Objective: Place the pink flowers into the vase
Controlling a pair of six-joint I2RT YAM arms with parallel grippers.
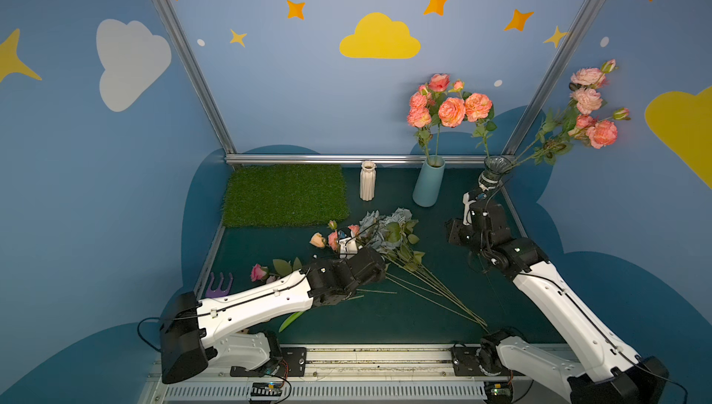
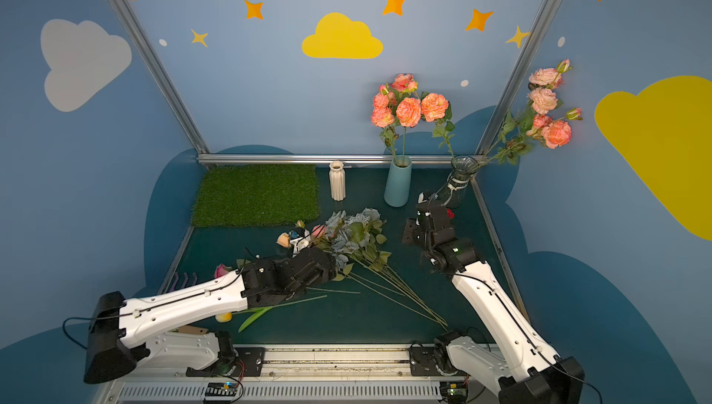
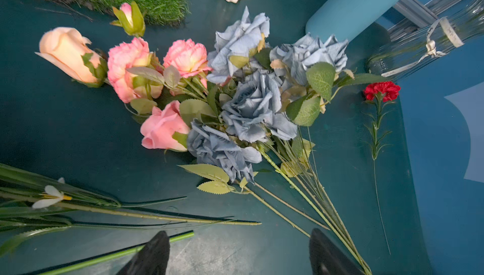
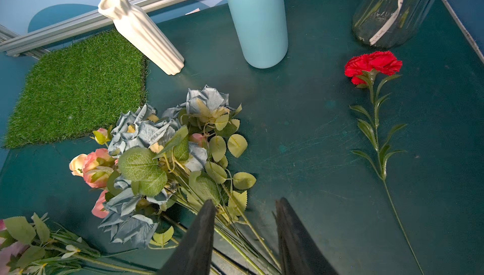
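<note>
Pink flowers [image 3: 163, 128] and a peach bud lie on the table, tangled with blue-grey blooms. Above them in the left wrist view, my left gripper has its fingers wide apart and empty. My right gripper is open over the bundle's stems, with nothing visibly held. At the back, a blue vase [image 1: 428, 185] holds coral-pink roses [image 1: 451, 112]. To its right stands a glass vase [image 2: 461, 174] with pink roses [image 2: 545, 100] leaning out to the right. A slim white vase [image 1: 368, 181] stands left of the blue one.
A red carnation [image 4: 373, 65] lies before the glass vase. Blue-grey flowers [image 3: 254, 103] crowd the pink ones. Green leafy stems lie at front left, beside a purple fork [image 1: 218, 285]. An artificial grass mat [image 1: 285, 195] covers the back left.
</note>
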